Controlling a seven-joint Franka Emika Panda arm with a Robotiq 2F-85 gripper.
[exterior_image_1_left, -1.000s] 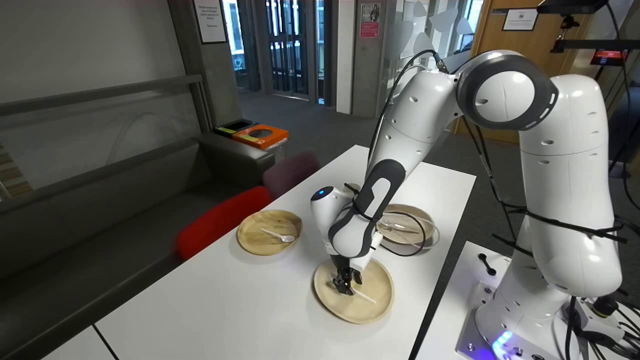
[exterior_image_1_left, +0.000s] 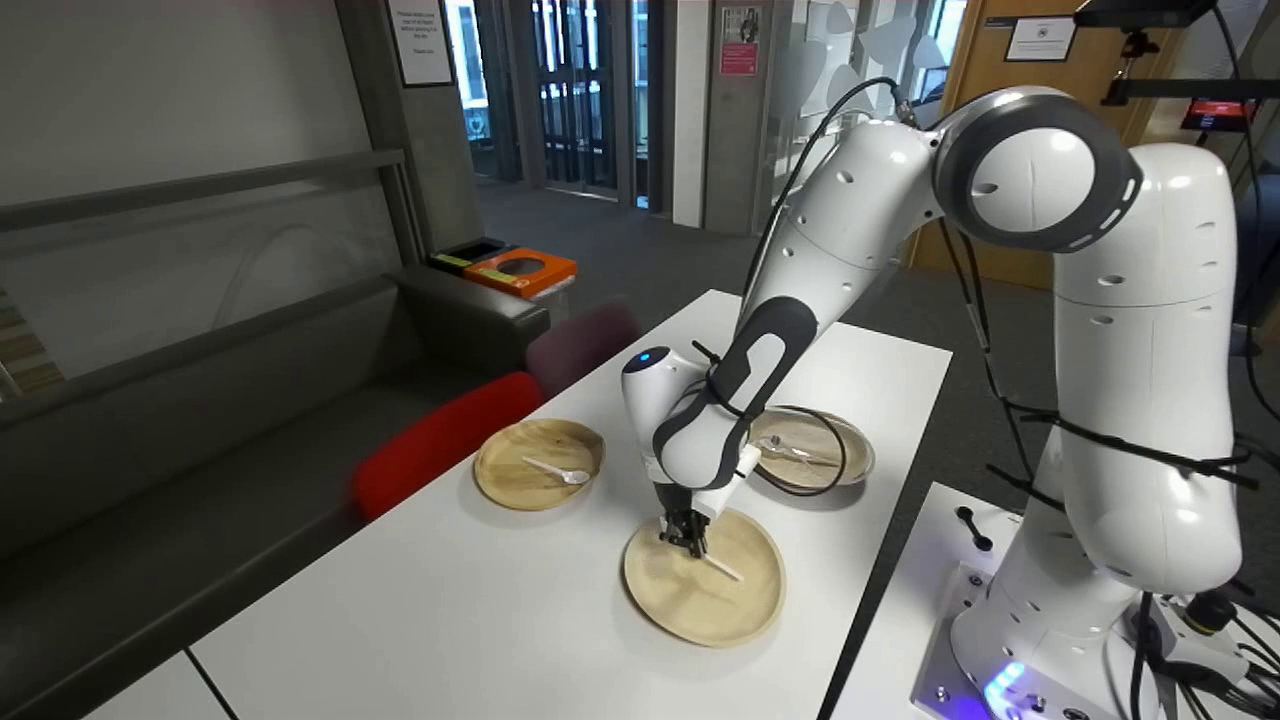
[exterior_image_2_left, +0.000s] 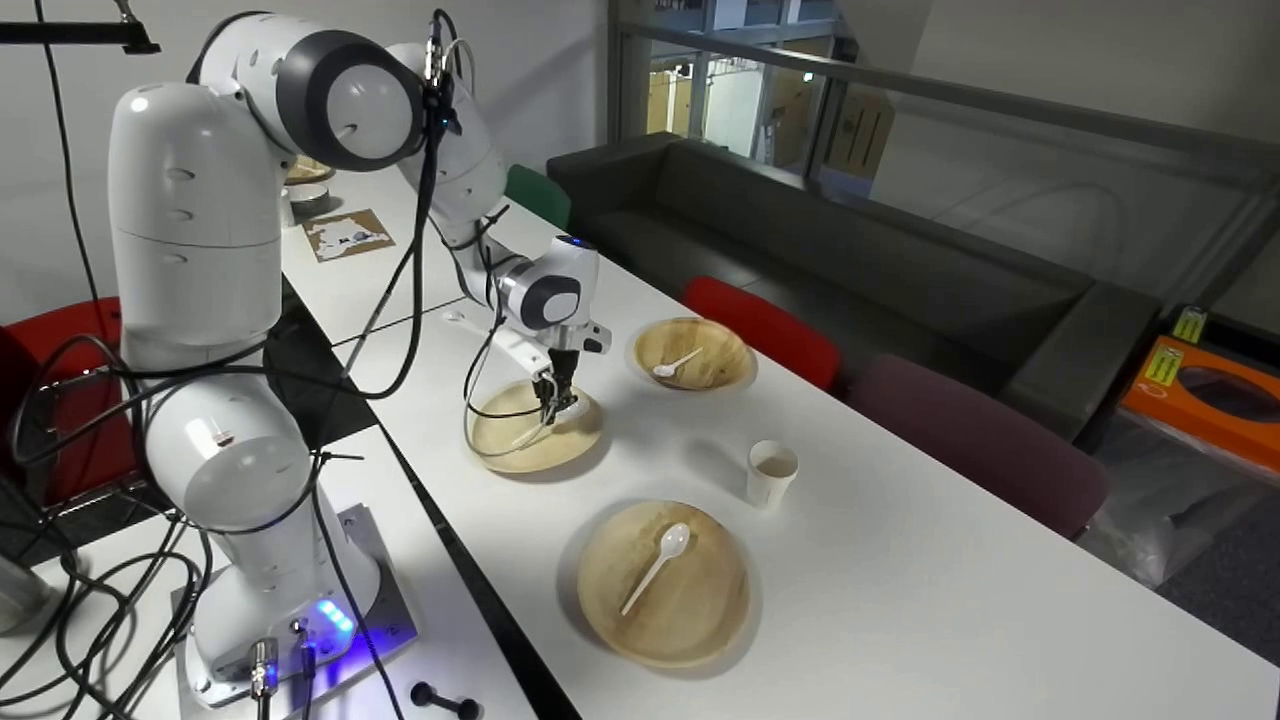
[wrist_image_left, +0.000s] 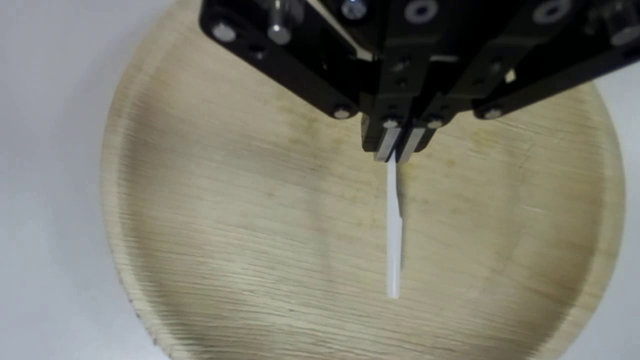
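Note:
A white plastic spoon (wrist_image_left: 393, 252) runs out from between the fingertips of my gripper in the wrist view, its handle pointing away from the fingers. The fingers are closed together on the thin handle. Beneath is a round wooden plate (exterior_image_1_left: 708, 612), with my gripper (exterior_image_1_left: 693, 548) low over its far part in exterior view 1. The handle's end (exterior_image_1_left: 728, 570) shows there against the plate. Part of the spoon is hidden by the fingers. In exterior view 2, the same plate (exterior_image_2_left: 536, 454) lies under my gripper (exterior_image_2_left: 548, 416).
A squarish wooden plate (exterior_image_2_left: 710, 340) with a white spoon (exterior_image_2_left: 674, 366) stands near the red chair. Another round wooden plate (exterior_image_2_left: 708, 624) holds a spoon (exterior_image_2_left: 661, 562). A white cup (exterior_image_2_left: 770, 476) stands between these plates. Open table lies left of the plates in exterior view 1.
My gripper has risen a little over the plate. The spoon's handle end has shifted up with it in exterior view 1. The plate has moved very slightly.

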